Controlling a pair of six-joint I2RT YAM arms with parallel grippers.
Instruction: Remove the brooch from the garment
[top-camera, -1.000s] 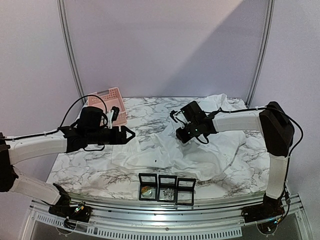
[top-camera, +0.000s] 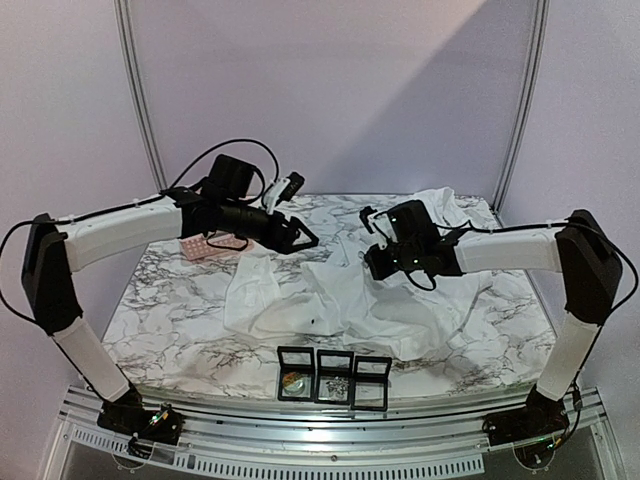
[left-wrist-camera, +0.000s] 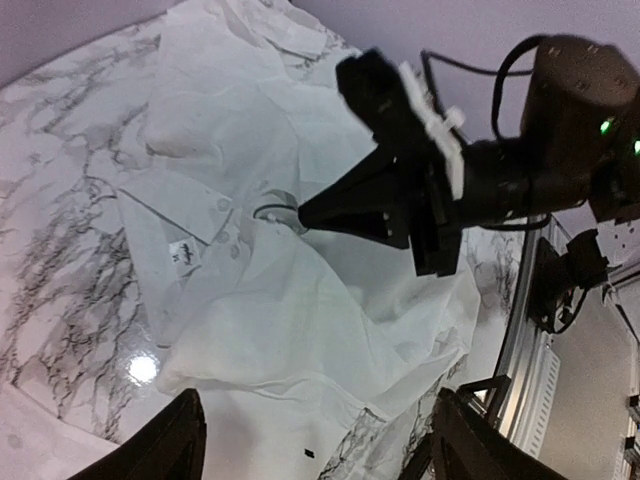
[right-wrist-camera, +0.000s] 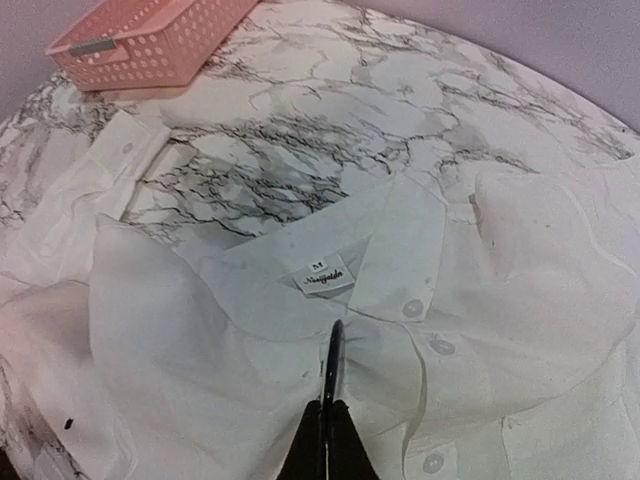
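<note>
A white garment lies spread and rumpled on the marble table, its collar and size label facing up in the right wrist view. My right gripper is shut over the collar area; a slim dark, shiny piece stands at its fingertips, and I cannot tell whether it is the brooch. My left gripper is open above the garment's left part, left of the right gripper, with nothing between its fingers.
A pink basket sits at the back left. Three small black open boxes with small items stand at the front edge. Bare marble shows at the back and both sides.
My left arm has risen and swung right toward the middle. My right gripper has moved a little to the right and is raised slightly.
</note>
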